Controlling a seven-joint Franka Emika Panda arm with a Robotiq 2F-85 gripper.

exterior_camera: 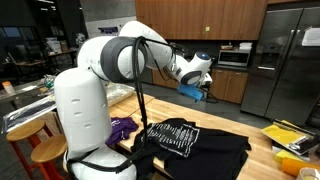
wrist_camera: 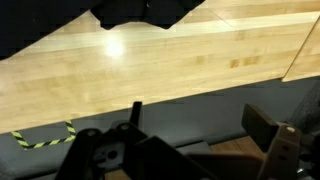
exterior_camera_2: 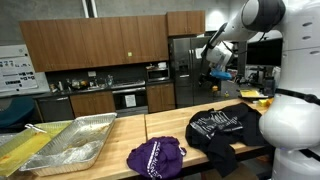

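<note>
A large black cloth [exterior_camera: 205, 148] lies spread and wrinkled over the near part of the wooden table; in exterior view 2 the same black cloth [exterior_camera_2: 228, 125] lies right of a crumpled purple cloth [exterior_camera_2: 157, 155]. That purple cloth [exterior_camera: 117, 131] sits at the table's left side in exterior view 1. My gripper is open, and bare table and grey floor show between its fingers. It hangs well above the table, apart from the cloth. Dark cloth [wrist_camera: 145, 10] shows only along the top of the wrist view.
Yellow packets [exterior_camera: 287, 135] and other items stand at the table's right edge. A silver foil-like tray [exterior_camera_2: 70, 145] is at the left, beside a yellow board [exterior_camera_2: 25, 150]. Bare table [exterior_camera_2: 130, 130] lies between tray and cloths. Cabinets and a fridge stand behind.
</note>
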